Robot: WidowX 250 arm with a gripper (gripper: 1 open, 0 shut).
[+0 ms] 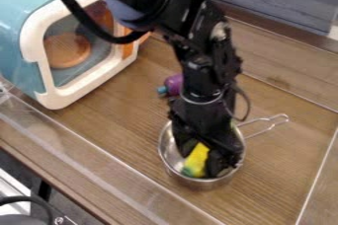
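Observation:
A steel pot (175, 158) with a wire handle sits on the wooden counter. Inside it is a yellow object (197, 159), partly hidden by my black gripper (204, 155), which reaches down into the pot over it. The fingers are dark and overlapping, so their grip on the yellow piece is unclear.
A blue-and-white toy oven (53, 96) with an orange plate inside stands at the upper left. A purple object with a teal part (172, 85) lies behind the pot. Bare counter (278, 170) spans the right, and a wall rises at the back.

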